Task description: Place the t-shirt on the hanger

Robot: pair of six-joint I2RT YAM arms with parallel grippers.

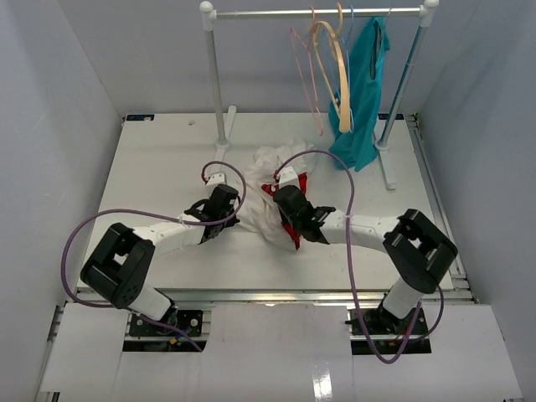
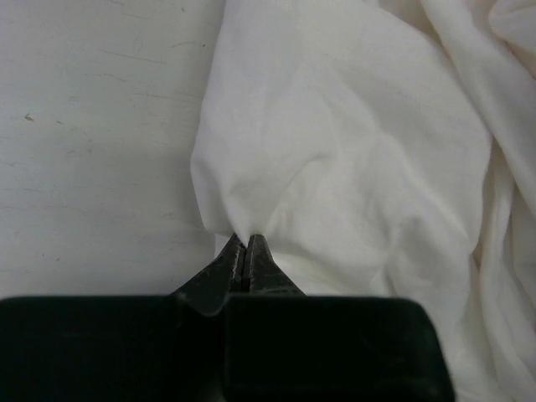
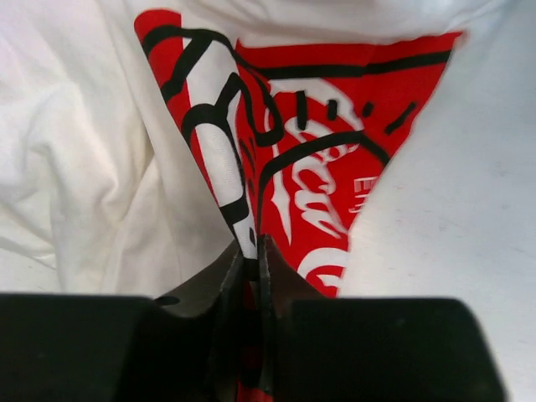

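A crumpled white t-shirt with a red printed patch lies on the table below the rack. My left gripper is at the shirt's left edge in the left wrist view, tips together on a fold of white cloth. In the right wrist view my right gripper is shut on a red and black printed fold of the shirt. From above, both grippers are over the shirt, partly hiding it.
A white rack at the back holds pink hangers, a wooden hanger and a teal garment. Table space is clear to the left and right of the shirt.
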